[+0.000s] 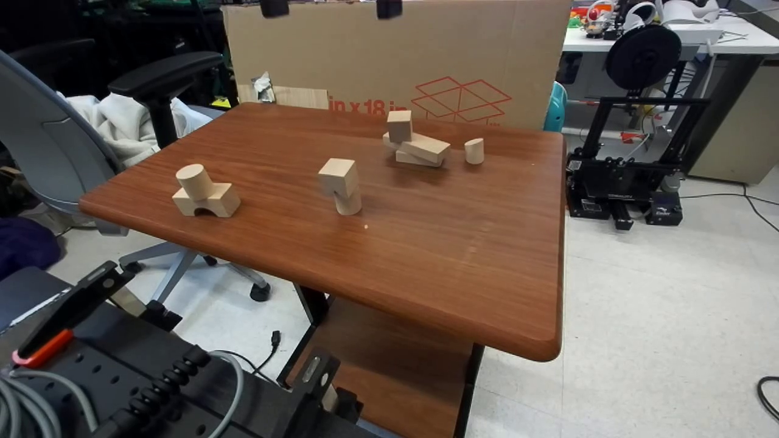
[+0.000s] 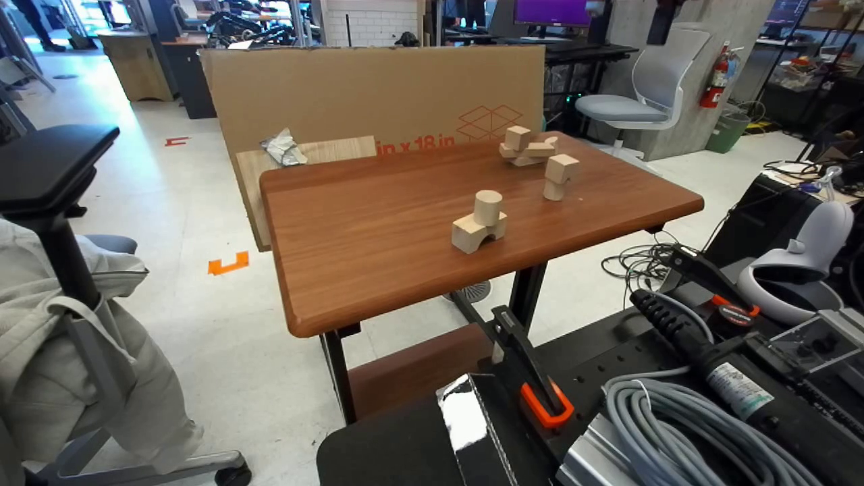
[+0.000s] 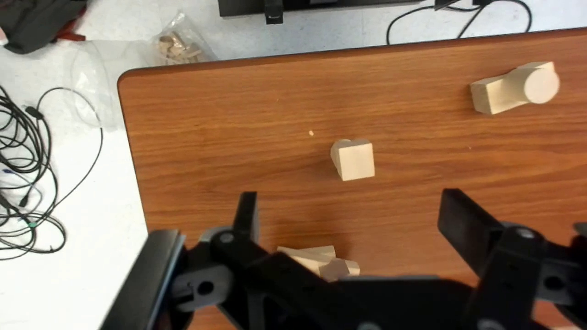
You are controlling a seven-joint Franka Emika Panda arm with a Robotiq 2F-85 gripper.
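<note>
My gripper is open high above the table, its two black fingers wide apart and nothing between them. Just ahead of the fingertips in the wrist view, a wooden cube (image 3: 356, 161) rests on an upright cylinder (image 1: 349, 203). To the right there, a round block (image 3: 541, 85) stands on an arch block (image 3: 490, 94). Partly hidden behind the gripper's body is a stack of flat blocks (image 1: 425, 147) with a cube (image 1: 399, 126) on top. A short slant-topped cylinder (image 1: 475, 151) stands alone beside that stack in exterior view 1.
The brown table (image 1: 467, 241) is bare between the block groups. A large cardboard sheet (image 1: 307, 44) stands upright along its far edge. Clamps and coiled cable (image 2: 672, 413) lie on the black surface in front. A bag of wooden pieces (image 3: 179, 46) lies on the floor past the table edge.
</note>
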